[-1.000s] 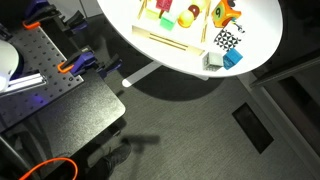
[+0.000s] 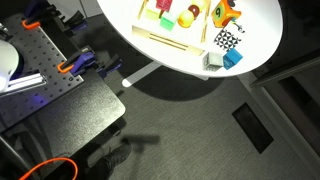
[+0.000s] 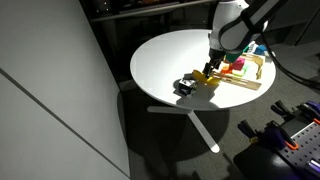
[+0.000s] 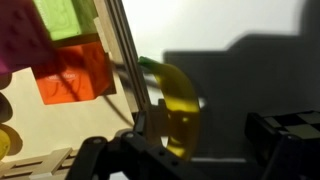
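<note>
A yellow toy banana (image 4: 178, 105) with a green tip lies on the white table, just outside the wooden tray (image 4: 122, 50), in the wrist view. My gripper is above it with the fingers wide apart; one finger (image 4: 122, 157) is near the banana's lower end and the other stands off to the right. Nothing is held between them. In exterior view 2, the white arm (image 3: 234, 25) reaches down to the table beside the tray, close to yellow-orange pieces (image 3: 207, 78). The fingertips are too small to make out there.
Inside the tray sit a red-orange block (image 4: 75, 75) and a green block (image 4: 68, 18). A black-and-white checkered piece (image 2: 227, 40), a grey cube (image 2: 213, 61) and a blue cube (image 2: 233, 57) lie outside it near the table's edge. Bare table (image 3: 160, 50) extends to the left in exterior view 2.
</note>
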